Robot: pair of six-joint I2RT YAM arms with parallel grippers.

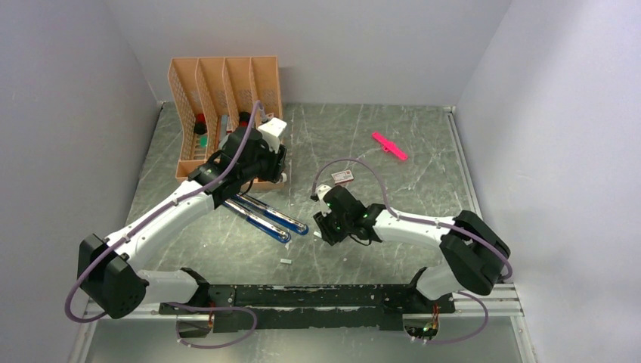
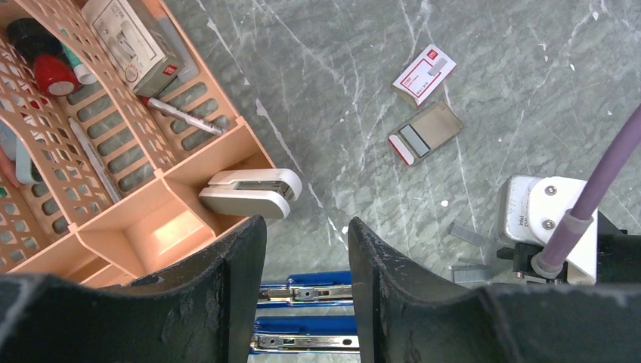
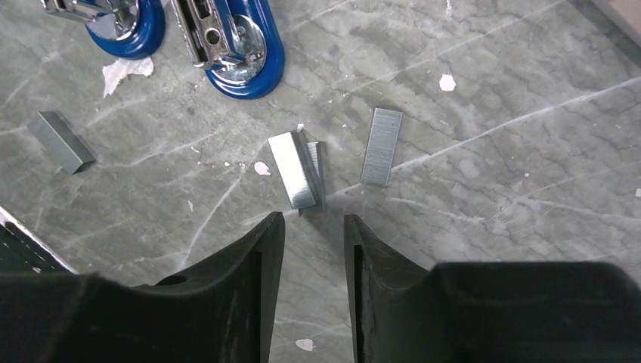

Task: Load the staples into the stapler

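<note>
Two long blue stapler parts with metal channels (image 1: pixel 266 215) lie side by side on the table; their near ends (image 3: pixel 253 45) show in the right wrist view. My right gripper is open, its fingers just short of two silver staple strips (image 3: pixel 292 170) that lean together, with nothing held. To their right lies a flat staple strip (image 3: pixel 382 147), and far left another strip (image 3: pixel 60 141). My left gripper hangs open and empty near the organizer's front corner, above the stapler parts.
The orange organizer (image 1: pixel 264 76) stands at the back left, with a small white-and-grey stapler-like object (image 2: pixel 249 189) in its front compartment. A staple box (image 2: pixel 425 132) lies on the table. A pink object (image 1: pixel 389 146) sits at the back right; the table around it is clear.
</note>
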